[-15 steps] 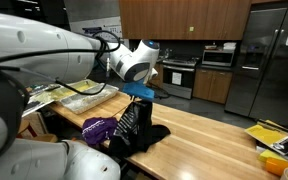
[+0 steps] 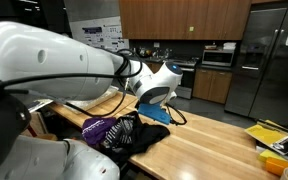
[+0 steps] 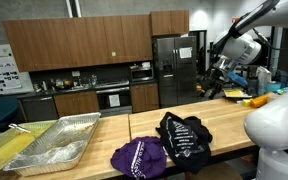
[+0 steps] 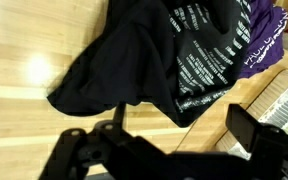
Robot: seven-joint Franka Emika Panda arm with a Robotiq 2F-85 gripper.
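Note:
A black cloth with white print [image 4: 199, 55] lies crumpled on the wooden table, its plain black part [image 4: 114, 65] spread to the left in the wrist view. My gripper is open above the cloth, with nothing between its fingers. In exterior view 1 the gripper [image 2: 166, 112] hangs over the black cloth [image 2: 149, 135], partly covering it. Beside the black cloth is a bunched purple cloth [image 3: 139, 158], which also shows at the upper right of the wrist view.
A clear plastic-covered tray [image 3: 59, 140] stands on the table past the purple cloth. Yellow items [image 2: 269, 133] and an orange item [image 2: 276, 163] are at the other end. Bare tabletop [image 2: 204, 145] stretches between the cloths and those items.
One second ago part of the black cloth hung raised from my gripper; now it is down on the table, the gripper clear above. The gripper is now further right and lower than about a second ago.

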